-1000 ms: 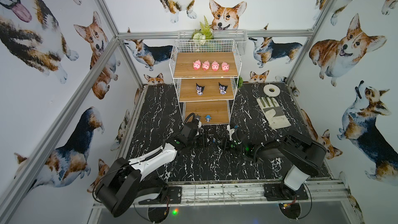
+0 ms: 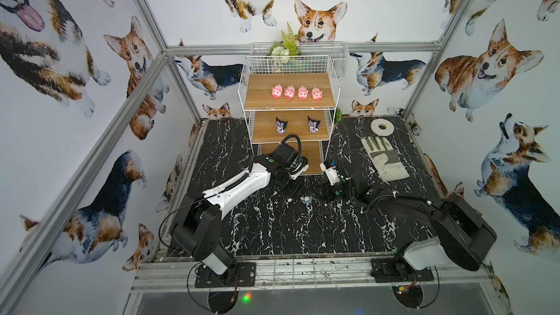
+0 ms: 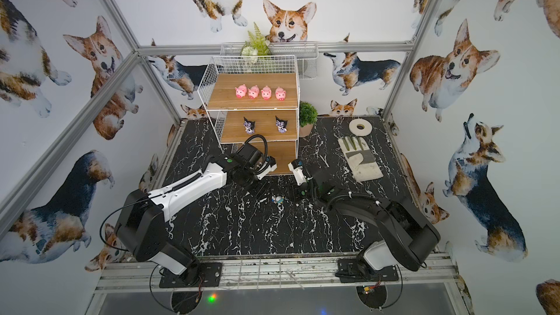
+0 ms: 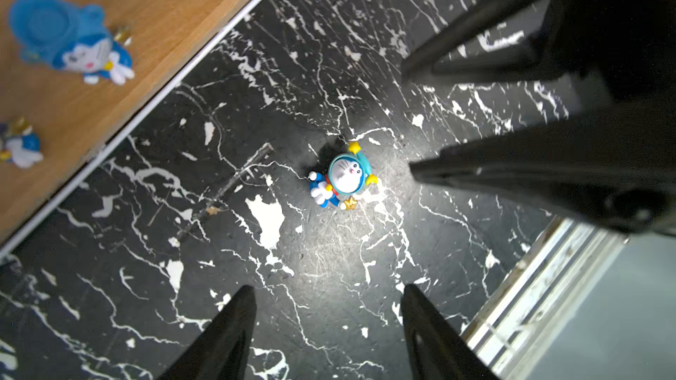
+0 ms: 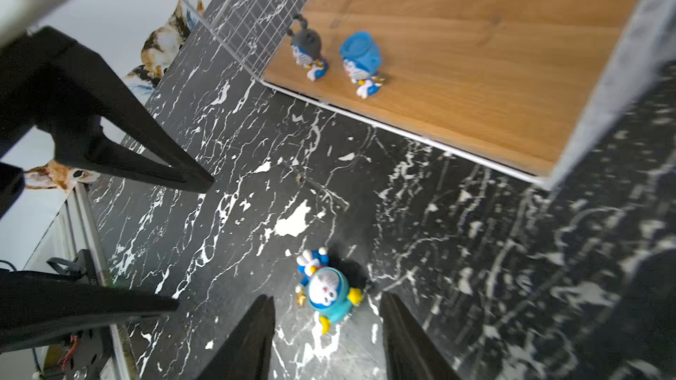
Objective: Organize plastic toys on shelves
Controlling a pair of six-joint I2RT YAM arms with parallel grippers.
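Note:
A small blue figure with a turquoise hood and yellow tips [image 4: 348, 174] lies on the black marbled table, in front of the wire rack's bottom shelf [image 5: 464, 70]. My left gripper hangs above the table, open and empty, with the figure beyond its fingertips in the left wrist view. From the other side my right gripper faces it, also open; the figure shows past its fingertips and nothing is held. Two blue figures, one with a blue cup-like top [image 5: 360, 59] and one with a grey top [image 5: 307, 48], stand on the bottom shelf.
Several pink pigs [image 2: 290, 92] line the top shelf; two dark purple figures [image 2: 281, 126] stand on the middle one. A glove [image 2: 385, 158] and a tape roll [image 2: 382, 127] lie at the right. The front table is clear except for the small blue figure.
My left arm has extended forward toward the rack and now hides the bottom-shelf figures in the top left view. My right gripper has shifted away from the loose figure, now visible between both grippers.

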